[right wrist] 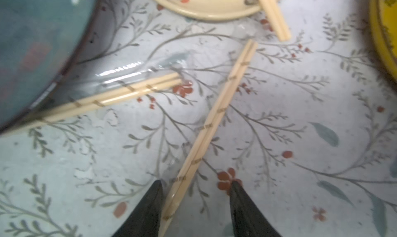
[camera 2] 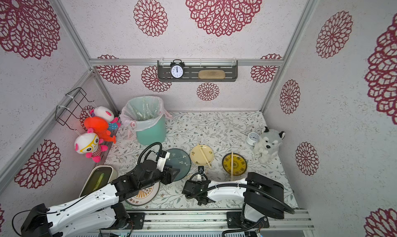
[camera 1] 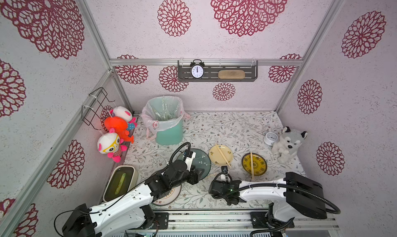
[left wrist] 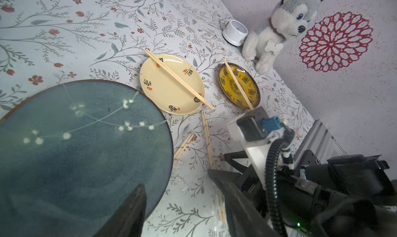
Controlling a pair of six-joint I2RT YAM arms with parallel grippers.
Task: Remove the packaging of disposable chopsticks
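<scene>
A chopstick pair in clear wrapping (right wrist: 206, 129) lies on the table; its near part passes beside and behind one finger (right wrist: 151, 208) of my right gripper. That gripper stands open, pointing down at the pair, which does not look gripped. Another wrapped pair (right wrist: 136, 88) lies to its left, one end hidden by the blue-grey plate (left wrist: 95, 154). Near that plate's edge my left gripper is open and empty. Bare chopsticks (left wrist: 179, 80) rest across the cream plate (left wrist: 153, 88), and others (left wrist: 238, 85) across the yellow-brown plate (left wrist: 225, 86).
A lined green bin (camera 1: 169, 133) stands at the back left, with clear wrapping inside. A white plate (camera 2: 144, 193) sits beneath the left arm, beside a long dish (camera 2: 109, 175). A small white clock (camera 1: 270, 138) and plush husky (camera 1: 288, 146) are at right. The back middle is clear.
</scene>
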